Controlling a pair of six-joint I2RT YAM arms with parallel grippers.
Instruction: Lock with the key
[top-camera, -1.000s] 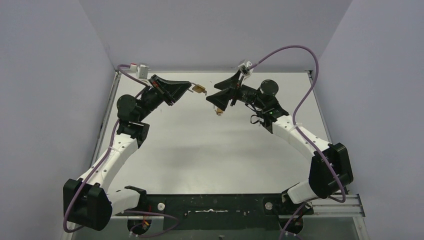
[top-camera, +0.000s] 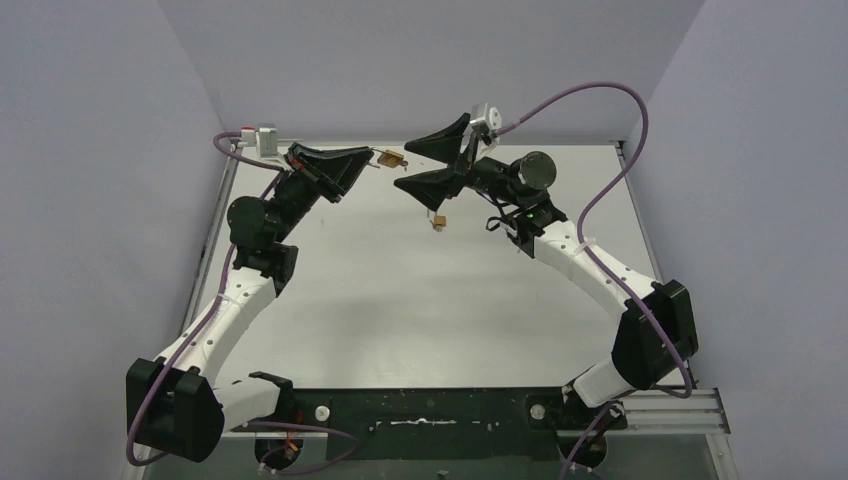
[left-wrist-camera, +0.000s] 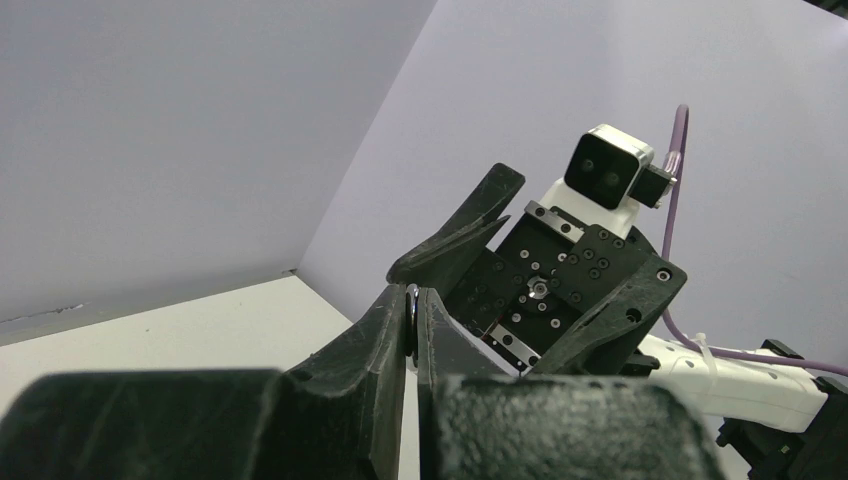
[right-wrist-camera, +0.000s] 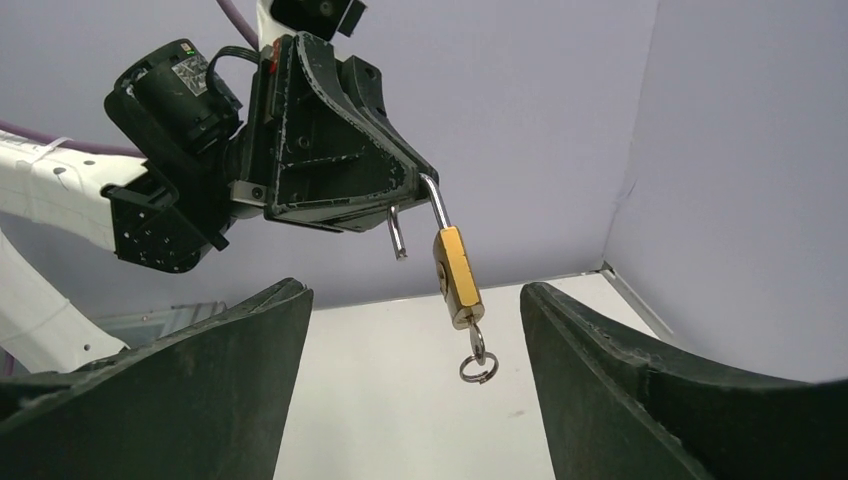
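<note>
My left gripper is shut on the shackle of a brass padlock, held in the air with its open shackle end free. A key with a ring hangs from the lock's bottom. In the left wrist view only a sliver of metal shows between the fingertips. My right gripper stands open just beside the padlock, its fingertips on either side of the key in the right wrist view, nothing between them touching. A second brass padlock lies on the table below.
The white table is mostly clear. Pale walls enclose it at back and sides. Purple cables loop along both arms.
My left gripper with the padlock has shifted slightly left since a second ago. My right gripper has moved left and upward in the top view, its fingers still apart.
</note>
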